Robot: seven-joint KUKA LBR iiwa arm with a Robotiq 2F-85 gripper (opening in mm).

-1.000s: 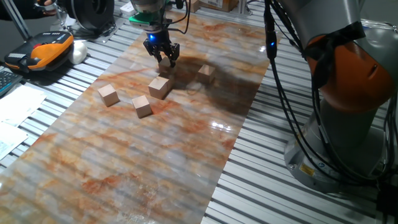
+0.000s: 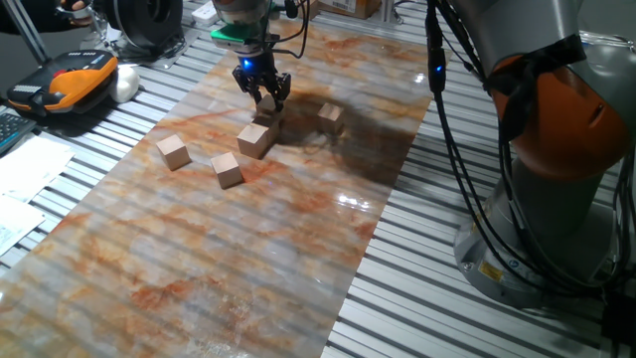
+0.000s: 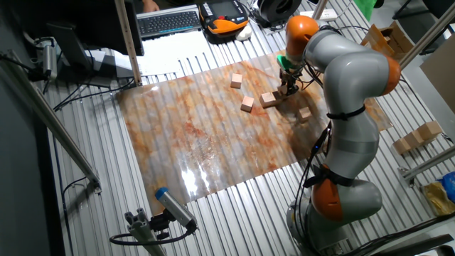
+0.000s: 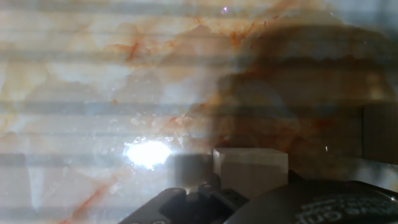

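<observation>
My gripper (image 2: pixel 264 97) is low over the far part of the marbled sheet, its fingers around a wooden block (image 2: pixel 266 104). Directly in front of it in exterior view 1 is another wooden block (image 2: pixel 252 142); whether the two touch is hard to tell. Two more wooden cubes lie apart nearer the camera, a left cube (image 2: pixel 173 152) and a middle cube (image 2: pixel 227 171). A further cube (image 2: pixel 330 118) sits to the right of the gripper. The wrist view is dim, with a pale block (image 4: pixel 254 171) beside the dark fingers (image 4: pixel 171 202); the grip itself is mostly hidden there.
The marbled sheet (image 3: pixel 192 135) is bare over its near half in exterior view 1. An orange-and-black pendant (image 2: pixel 65 84) and papers (image 2: pixel 32 164) lie along the left edge. Several spare blocks (image 3: pixel 415 138) stand off the sheet in exterior view 2.
My gripper has moved slightly right and down in exterior view 1, the block between its fingers moving with it. The other cubes have stayed where they were.
</observation>
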